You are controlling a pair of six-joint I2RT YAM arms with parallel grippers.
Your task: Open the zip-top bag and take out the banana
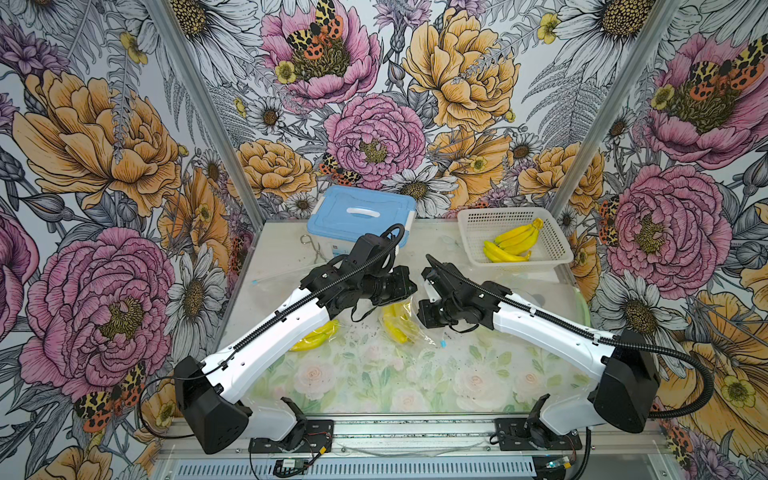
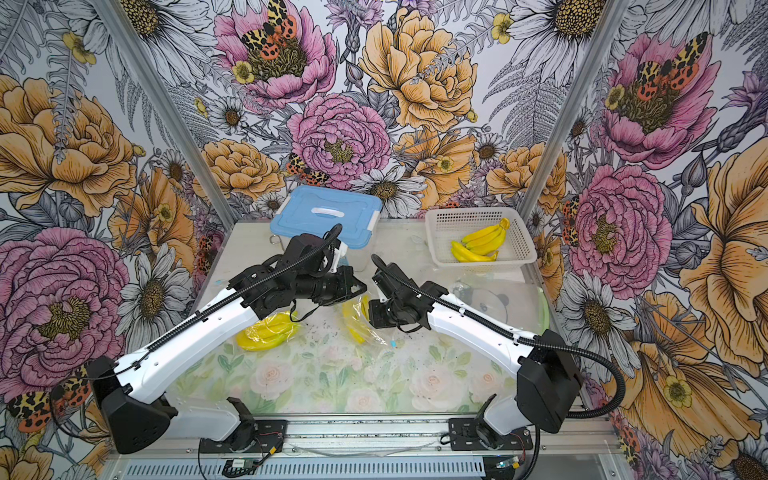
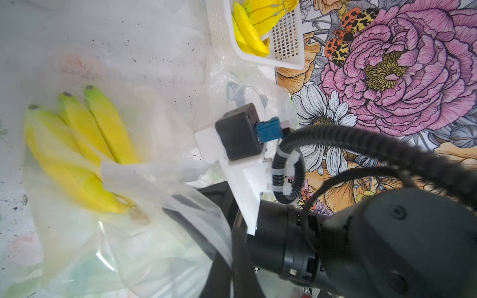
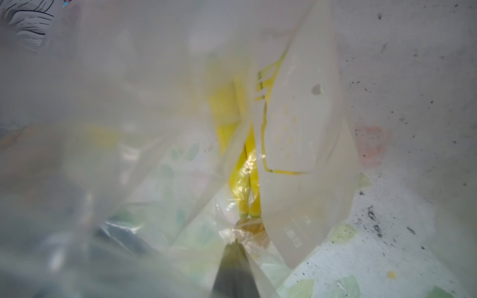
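Observation:
A translucent bag (image 3: 64, 238) with several bananas (image 1: 396, 324) in it lies mid-table between my grippers. My left gripper (image 1: 406, 284) is at the bag's top; in the left wrist view a strip of bag film runs into its shut fingertips. My right gripper (image 1: 428, 313) is low at the bag's right side. The right wrist view is largely veiled by film, the bananas (image 4: 238, 168) showing through it and one dark fingertip below; whether film is between those fingers is unclear.
A second bagged bunch (image 2: 264, 332) lies at the left, partly under the left arm. A blue-lidded box (image 1: 360, 206) stands at the back, a white basket of bananas (image 1: 472, 232) at the back right. The front of the table is clear.

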